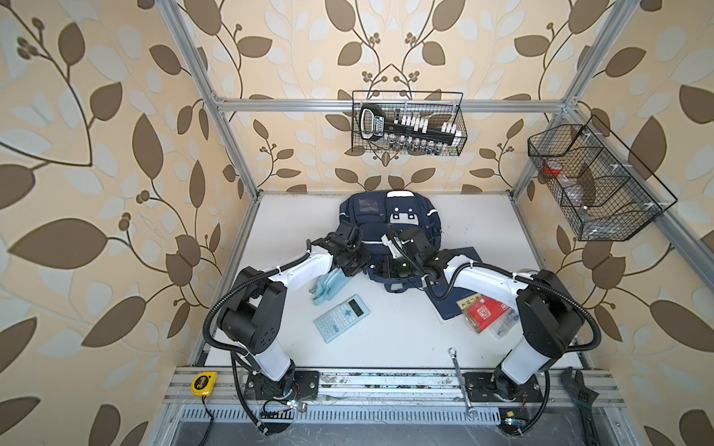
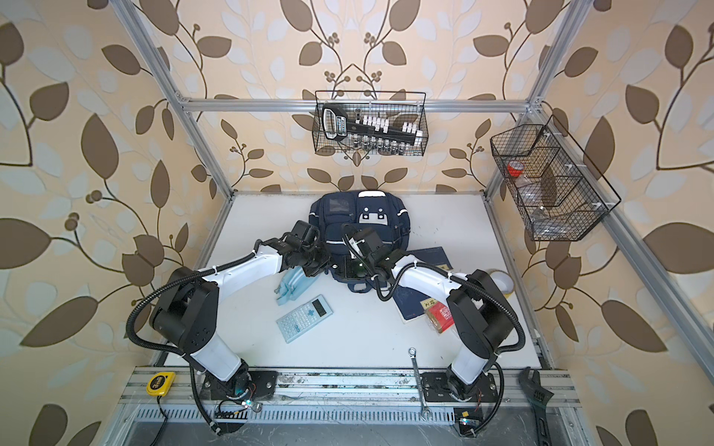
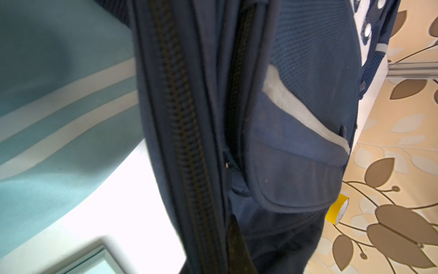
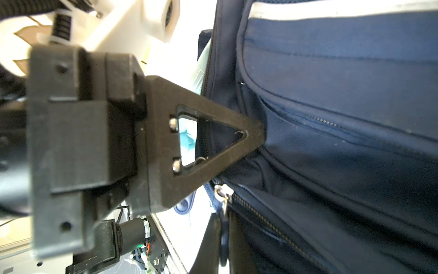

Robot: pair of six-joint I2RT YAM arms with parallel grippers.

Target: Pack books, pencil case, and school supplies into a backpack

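The navy backpack (image 1: 390, 212) lies at the back centre. My left gripper is shut on its zippered edge, at the lower left of the bag. Beside it, my right gripper has its fingers either side of a zipper pull (image 4: 224, 194); whether they are closed on it is unclear. My left gripper also crosses the right wrist view. The light blue pencil case (image 1: 327, 290) lies left of the bag, the calculator (image 1: 342, 317) in front. Dark blue books (image 2: 409, 301) lie right, partly under my right arm, with a red packet (image 1: 487, 312).
Wire baskets (image 1: 409, 145) hang on the back and right of the frame. A wrench (image 1: 461, 379) lies on the front rail. The table is clear at back left and back right.
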